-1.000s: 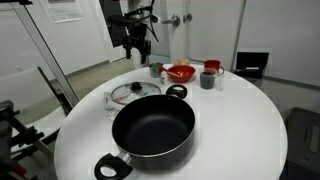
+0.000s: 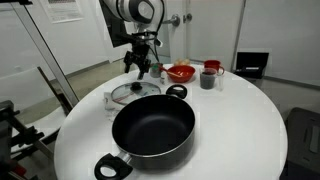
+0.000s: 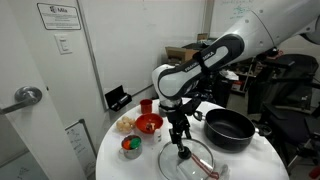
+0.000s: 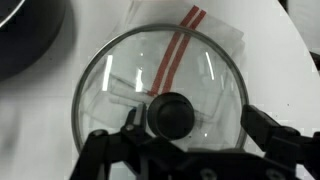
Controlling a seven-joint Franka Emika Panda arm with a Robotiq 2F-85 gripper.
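A glass lid with a dark rim and a round black knob (image 4: pixel 171 116) lies flat on the white table. Part of the lid (image 2: pixel 136 92) rests over a striped cloth (image 4: pixel 183 45), which shows through the glass. My gripper is open above the lid, its fingers to either side of the knob in the wrist view. Nothing is held between them. Left of the lid in that view is the edge of a black pan (image 4: pixel 25 30); the whole pan (image 2: pixel 153 128), empty inside, stands nearer the front in exterior view 1.
A red bowl (image 3: pixel 149 123), a pot with colourful contents (image 3: pixel 132 147) and a dark mug (image 2: pixel 208 79) stand at the lid's far side. Pan handles (image 2: pixel 113 167) stick out at both ends. The table's right side is clear.
The arm has come down and forward, bringing my open gripper low over the lid. The lid, pan and bowls have stayed in place.
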